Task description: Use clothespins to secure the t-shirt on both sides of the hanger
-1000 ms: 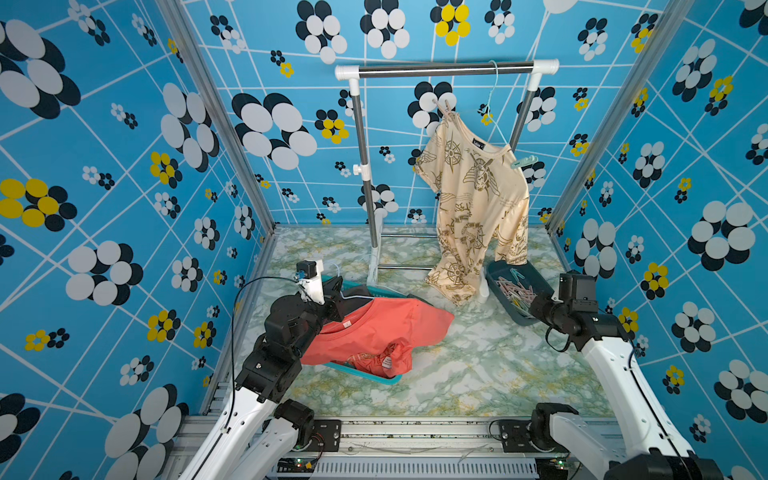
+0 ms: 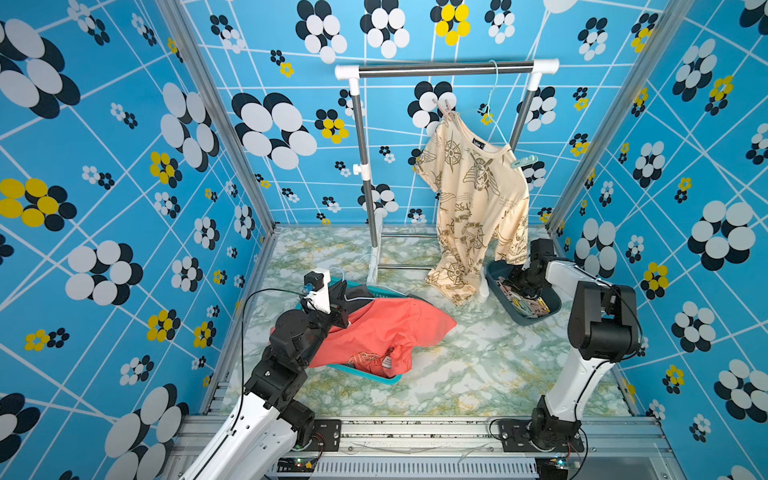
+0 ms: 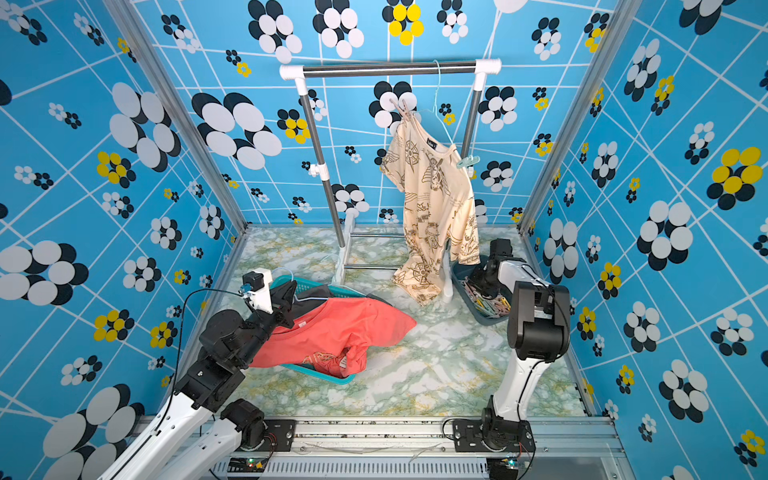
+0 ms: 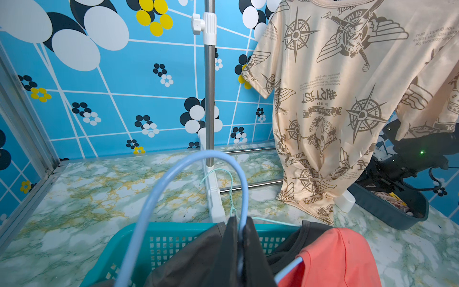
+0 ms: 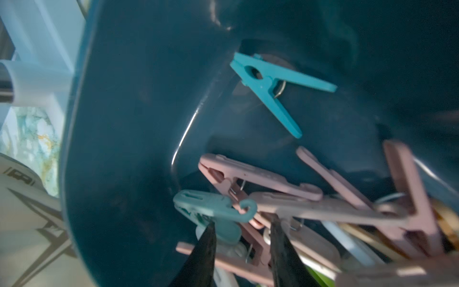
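The light blue hanger (image 4: 191,160) rises hook-up from my left gripper, whose fingers are shut around its thin stem. Part of this hanger shows at the neck of the coral t shirt (image 2: 384,324), which is draped over the teal basket (image 4: 119,239). My right gripper is open, down inside the dark blue bin (image 5: 129,86). Below and between its fingers lie a teal-green clothespin (image 5: 210,205) and a pink clothespin (image 5: 255,174); none is gripped. A bright turquoise clothespin (image 5: 267,86) lies apart on the bin floor.
A cream printed t shirt (image 2: 480,184) hangs from the metal rack (image 2: 440,69), with a pink clothespin (image 2: 448,112) and a green clothespin (image 2: 525,161) at its shoulders. Its lower edge hangs beside the bin. The marble surface (image 2: 456,368) is open between basket and bin.
The right arm has swung in from the right, bringing its gripper over and down into the bin. My left gripper has shifted slightly, with the coral shirt's near side moving a little. The cream shirt stays put.
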